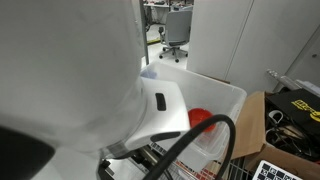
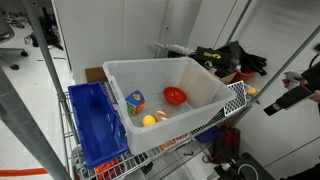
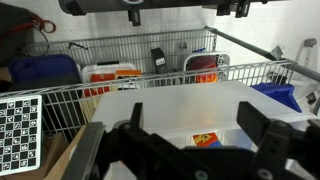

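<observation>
My gripper is open in the wrist view, its two dark fingers wide apart with nothing visible between them. Beyond them stretches the pale wall of a translucent bin (image 3: 195, 103). A small multicoloured block (image 3: 206, 139) shows low between the fingers. Exterior view 2 shows the bin (image 2: 205, 118) holding a red bowl (image 2: 175, 95), a multicoloured cube (image 2: 135, 101) and a yellow-orange round item (image 2: 149, 120). In exterior view 1 the red bowl (image 1: 200, 118) is partly visible, and the white arm (image 1: 90, 75) covers much of the left side.
A blue bin (image 2: 95, 125) stands beside the translucent one on a wire rack (image 2: 180, 155). A cardboard box (image 1: 250, 125) with dark items lies to the right in exterior view 1. A checkered board (image 3: 19, 133) sits at the wrist view's left edge.
</observation>
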